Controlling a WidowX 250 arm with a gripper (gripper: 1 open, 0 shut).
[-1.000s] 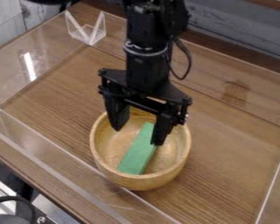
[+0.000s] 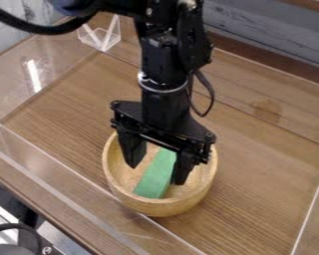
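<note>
My black gripper (image 2: 159, 149) is low over a round wooden bowl (image 2: 162, 204), its two fingers spread open on either side of a green block (image 2: 156, 174) lying inside the bowl. The upper part of the block is partly hidden behind the gripper.
The wooden table (image 2: 255, 169) has free room right of the bowl and to the back left. A clear plastic object (image 2: 100, 35) stands at the back left. Clear edging runs along the front left, with cables beyond it.
The gripper has shifted slightly down and its fingers sit lower around the block's upper end. The bowl and block look in the same place.
</note>
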